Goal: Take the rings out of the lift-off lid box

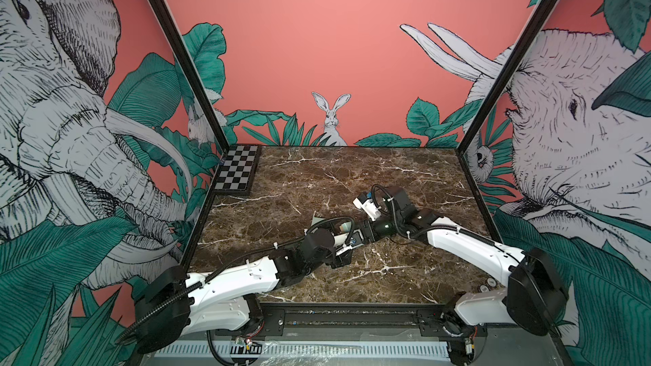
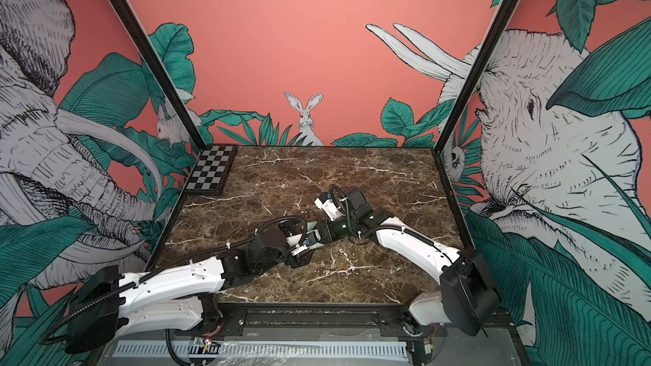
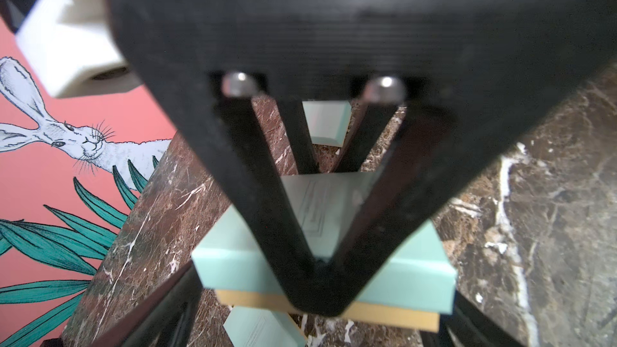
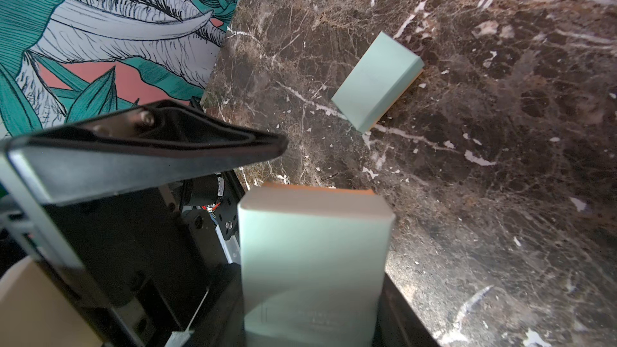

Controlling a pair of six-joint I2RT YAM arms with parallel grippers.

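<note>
A mint box (image 3: 405,257) with a tan lower edge is in the middle, between my two grippers. In the left wrist view a black finger of the right gripper lies across its top; in the right wrist view the box (image 4: 315,257) fills the lower middle, between the right gripper's fingers, whose tips are mostly hidden behind it. My left gripper's black finger (image 4: 192,154) stands above and left of that box, apart from it; the gripper is open. Another mint box (image 4: 377,80) lies on the marble surface. A further mint piece (image 3: 257,327) shows low in the left wrist view.
A checkered board (image 1: 234,168) lies at the back left corner of the marble table (image 1: 339,169). The back and right of the table are otherwise clear. Both arms meet low over the table's centre, close together.
</note>
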